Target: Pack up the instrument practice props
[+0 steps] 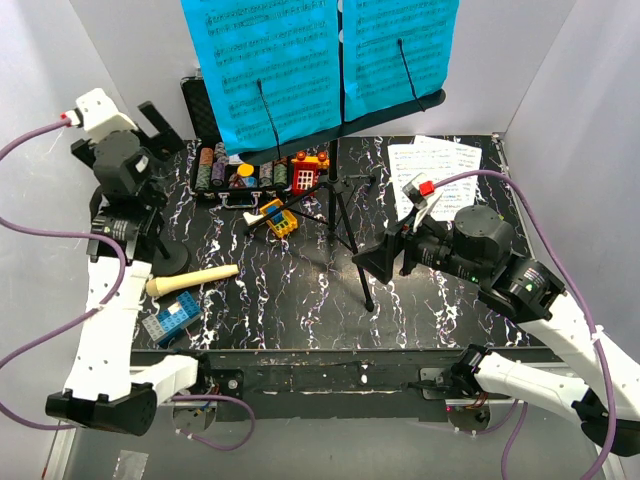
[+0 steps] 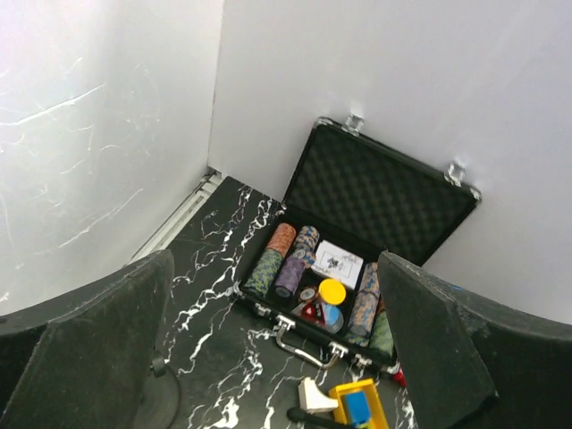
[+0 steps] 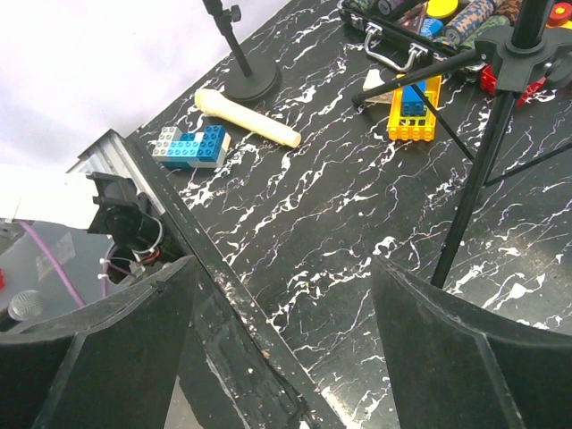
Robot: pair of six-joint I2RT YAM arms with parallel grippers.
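A music stand (image 1: 365, 290) holds blue sheets (image 1: 270, 70) and stands mid-table; white sheet music (image 1: 465, 170) lies at its right. An open case (image 2: 384, 188) holds chip stacks, yellow and red pieces. A cream baton-like stick (image 3: 250, 121) and blue bricks (image 3: 183, 152) lie front left, by a black round base (image 3: 253, 80). A yellow toy (image 3: 411, 121) sits among the stand's legs. My left gripper (image 1: 125, 135) is raised at the back left, open and empty, facing the case. My right gripper (image 1: 385, 255) is open and empty beside the stand's front leg.
White walls (image 1: 560, 150) enclose the back and sides. The front centre and right of the dark marbled table (image 1: 440, 320) are largely clear, up to a dark front edge rail.
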